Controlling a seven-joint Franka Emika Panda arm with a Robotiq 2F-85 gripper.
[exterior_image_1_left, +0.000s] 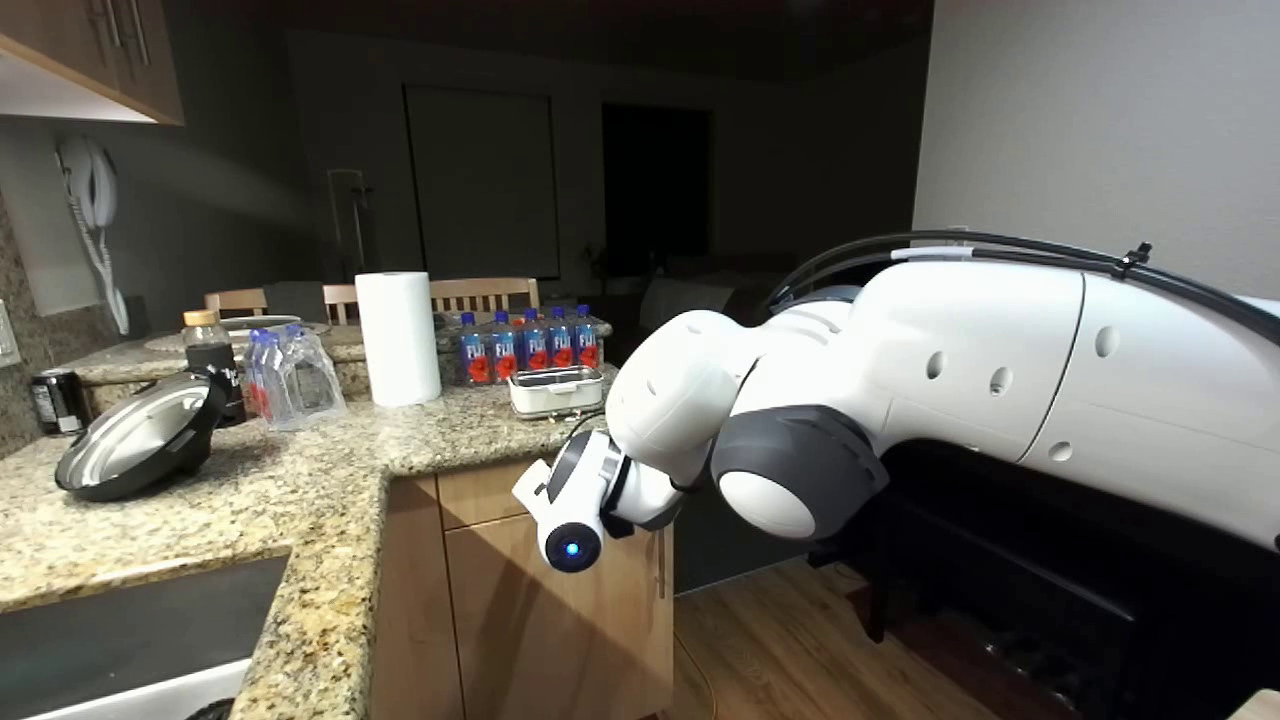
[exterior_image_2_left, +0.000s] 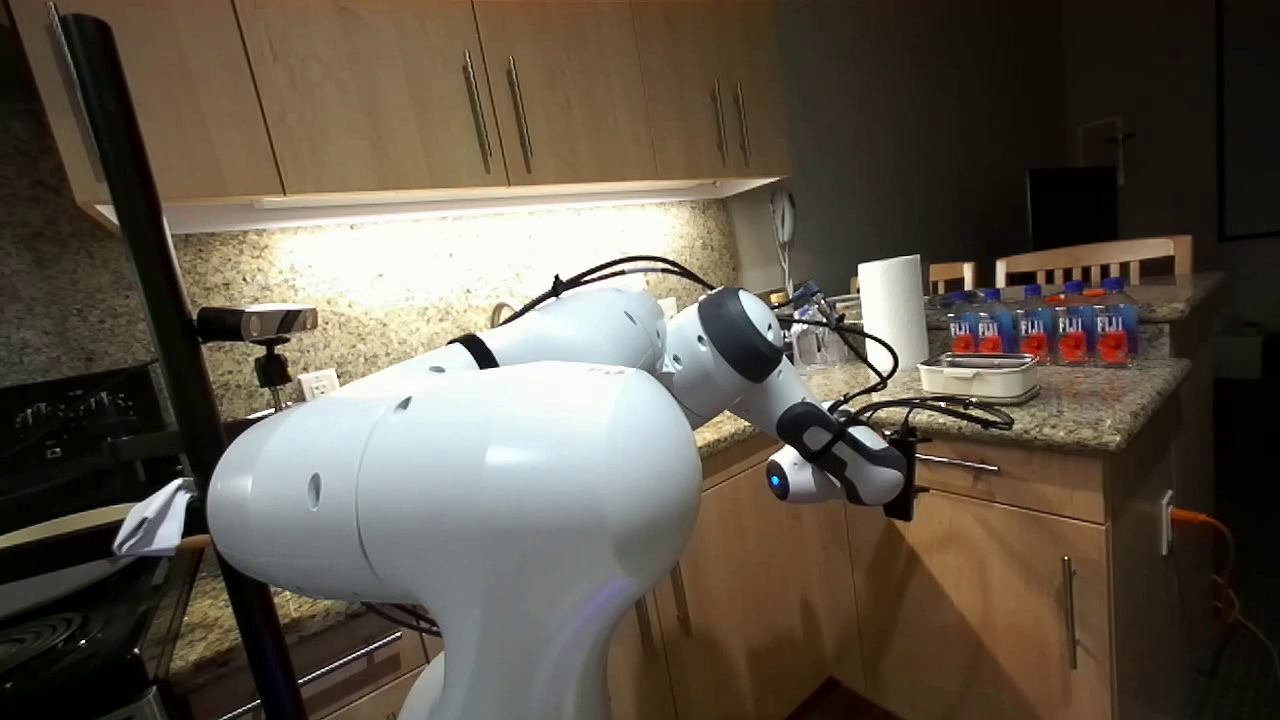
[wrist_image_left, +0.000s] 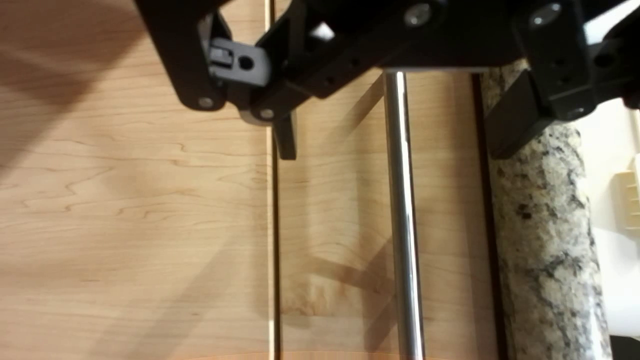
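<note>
My gripper stands open in front of a closed drawer, its two black fingertips wide apart. Between them in the wrist view runs the drawer's metal bar handle, with nothing gripped. One fingertip is over the seam by the cabinet door, the other over the granite counter edge. In exterior view 2 the handle shows just right of the black gripper. How far the fingers reach past the bar is hard to tell. Exterior view 1 hides the fingers behind the wrist.
On the counter above the drawer sits a white lidded container. Several water bottles and a paper towel roll stand behind it. A black pan lid leans at the left near the sink. Below, a cabinet door has an upright handle.
</note>
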